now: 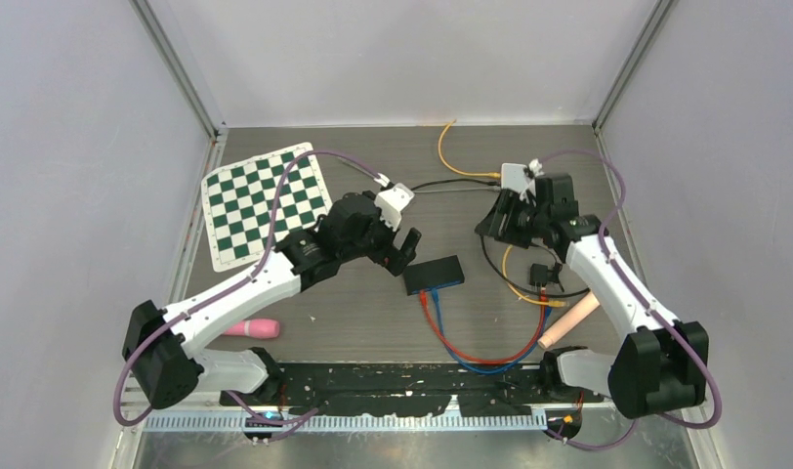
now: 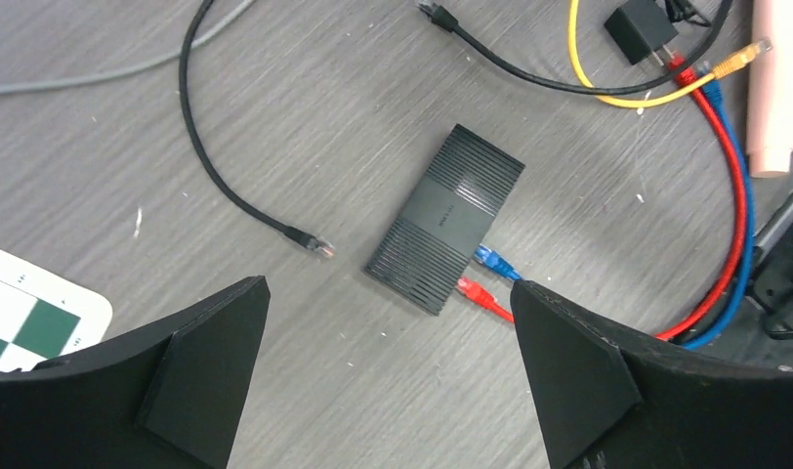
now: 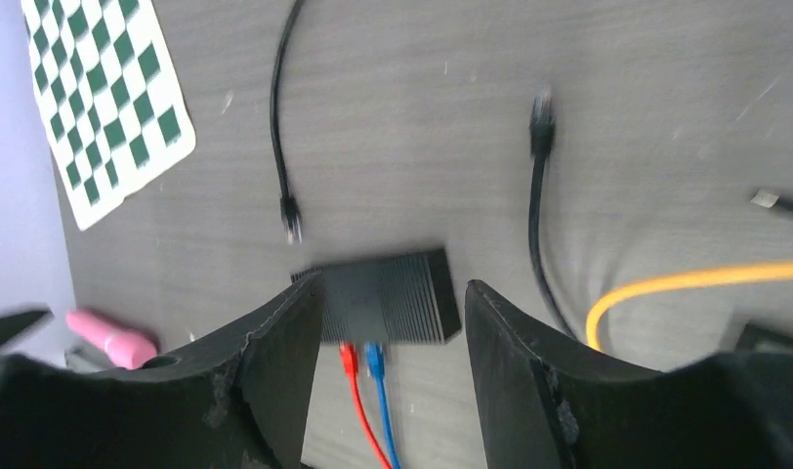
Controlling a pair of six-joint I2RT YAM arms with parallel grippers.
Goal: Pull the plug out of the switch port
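Note:
The black switch (image 1: 434,275) lies flat in the middle of the table. A red plug (image 2: 480,292) and a blue plug (image 2: 495,262) sit side by side at its front edge, their cables looping right. A black cable's clear-tipped plug (image 2: 307,240) rests loose on the table, apart from the switch. My left gripper (image 1: 406,251) is open above the table, just behind and left of the switch, with nothing between its fingers. Farther back and right, my right gripper (image 1: 500,221) hangs open and empty; the switch shows beyond its fingers (image 3: 290,362) in the right wrist view.
Another black cable has a loose plug (image 3: 542,127). A yellow cable (image 2: 666,96), a black adapter (image 2: 639,29) and a peach cylinder (image 2: 773,88) lie on the right. The checkered board (image 1: 266,205) and a pink object (image 1: 254,328) are on the left.

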